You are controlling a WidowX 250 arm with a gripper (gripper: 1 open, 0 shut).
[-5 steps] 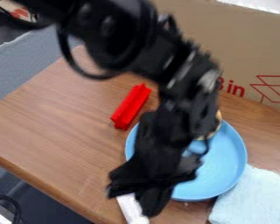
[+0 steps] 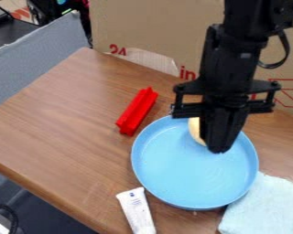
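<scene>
My black gripper [image 2: 218, 137] is over the back half of a light blue plate [image 2: 186, 178], its fingertips pointing down and looking shut. Behind and partly hidden by it is a pale yellow round object [image 2: 197, 130] at the plate's back; whether the fingers touch it I cannot tell. A red bar-like object [image 2: 136, 111] lies on the wooden table [image 2: 58, 123] left of the plate. A white tube [image 2: 135, 210] lies at the plate's front left.
A light blue cloth [image 2: 265, 212] lies at the front right. A cardboard box [image 2: 149, 27] stands along the back. The table's left part is bare, with a grey ledge beyond its edge.
My gripper has moved from low at the front, over the white tube, back and right across the plate to the pale yellow object. The objects on the table appear unmoved.
</scene>
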